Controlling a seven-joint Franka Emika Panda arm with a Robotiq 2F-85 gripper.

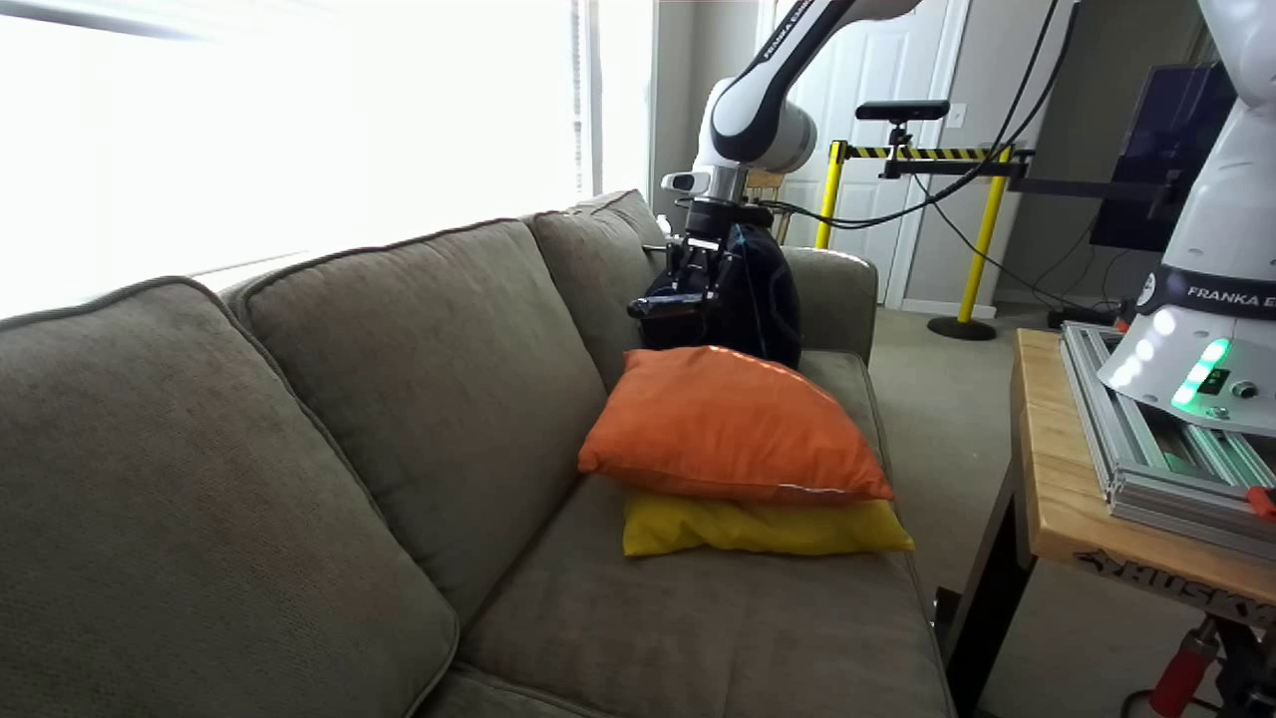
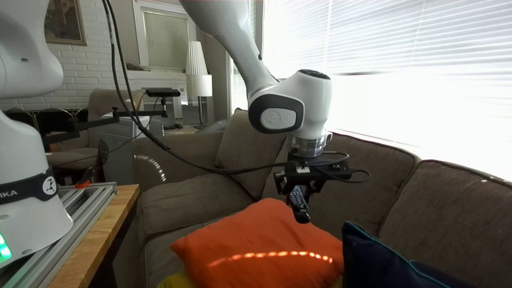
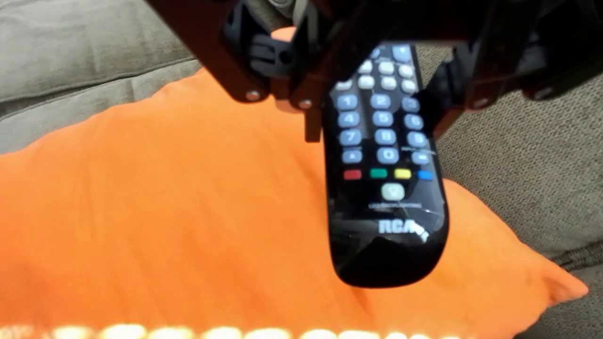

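Observation:
A black RCA remote control (image 3: 387,226) is held between the fingers of my gripper, its button side facing the wrist camera. In exterior view 2 the remote (image 2: 298,204) hangs from the gripper (image 2: 302,188) beside the upper edge of the orange pillow (image 2: 259,240). Exterior view 1 has the remote (image 1: 670,306) in front of a dark blue pillow (image 1: 761,293), above the rear of the orange pillow (image 1: 730,419). The remote's far end is hidden behind the gripper in the wrist view.
Beneath the orange pillow lies a yellow pillow (image 1: 766,525) on the grey-brown sofa (image 1: 706,622). The sofa's backrest (image 2: 365,163) rises close behind the gripper. A wooden table (image 1: 1053,479) carries the robot base on the sofa's open side. The nearer seat in exterior view 1 is bare.

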